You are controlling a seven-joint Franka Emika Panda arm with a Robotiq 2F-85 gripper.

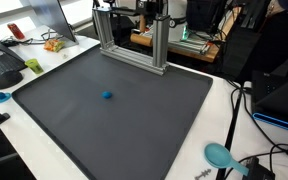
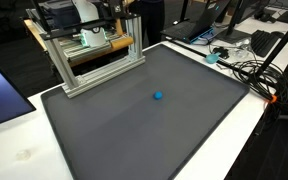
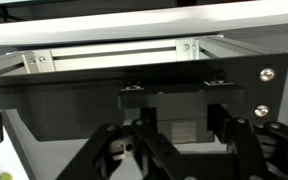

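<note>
A black panel (image 3: 74, 105) with silver screws spans the wrist view, with a metal-railed opening showing above it. A dark handle-like block (image 3: 179, 97) sticks out from the panel's middle. My gripper is right in front of this block, its dark fingers (image 3: 221, 118) standing apart, one toward each side. Whether they touch the block cannot be told. In both exterior views the gripper is hard to make out among dark parts at the top. There an aluminium frame (image 1: 132, 58) (image 2: 104, 75) stands at the table's edge.
The grey mat (image 1: 104, 125) (image 2: 149, 130) is clear apart from a small blue object (image 1: 107, 95) (image 2: 158, 96). A turquoise spoon-like item (image 1: 222, 156) and cables lie at one corner. A green item (image 1: 33, 65) sits near the far left edge.
</note>
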